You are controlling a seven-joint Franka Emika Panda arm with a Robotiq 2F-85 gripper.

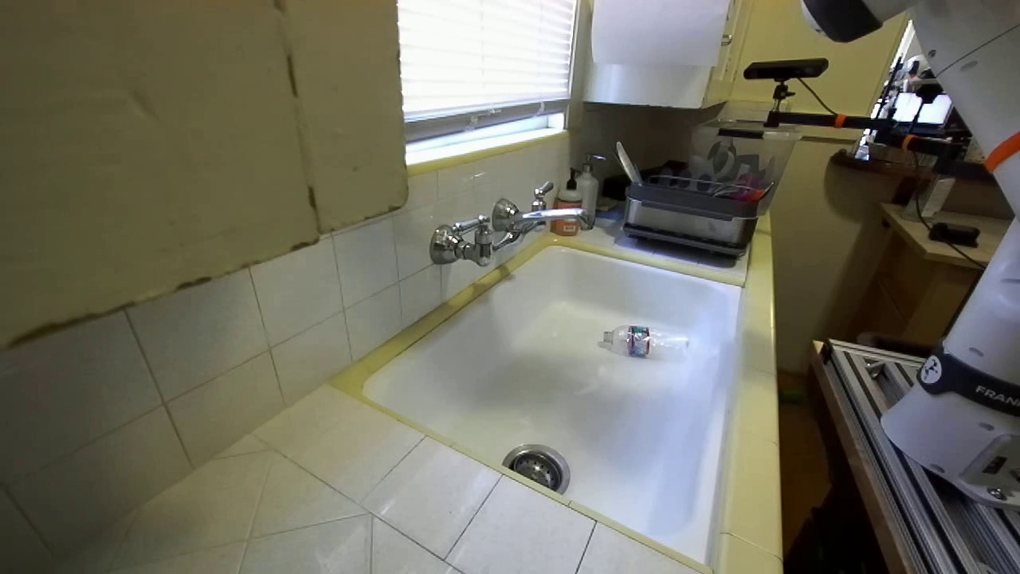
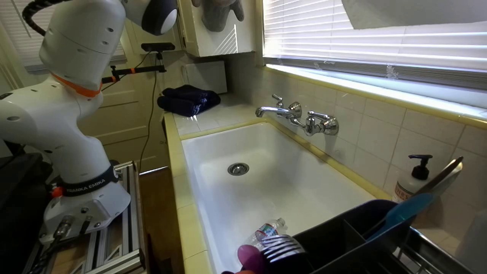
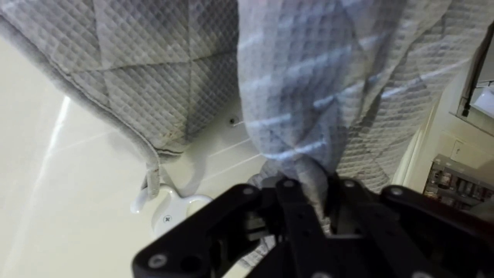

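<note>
A grey quilted cloth piece, apparently an oven mitt [image 3: 296, 78], fills much of the wrist view. My gripper is shut on a gathered fold of it. At the mitt's lower left corner, a small fabric loop [image 3: 153, 178] lies against a white hook [image 3: 169, 213] screwed to a pale surface. Whether the loop goes round the hook's prong I cannot tell. In exterior view 2 a grey mitt [image 2: 218, 16] shows at the top edge, in front of the white cabinet side [image 2: 233, 41]. My gripper is out of frame in both exterior views.
Below, the white sink [image 1: 459, 363] holds a clear plastic bottle [image 1: 621, 340] on its side. A chrome faucet [image 1: 535, 218] juts from the tiled wall. The dish rack [image 1: 688, 215] stands beyond the sink; a dark folded towel [image 2: 189, 100] lies on the opposite counter.
</note>
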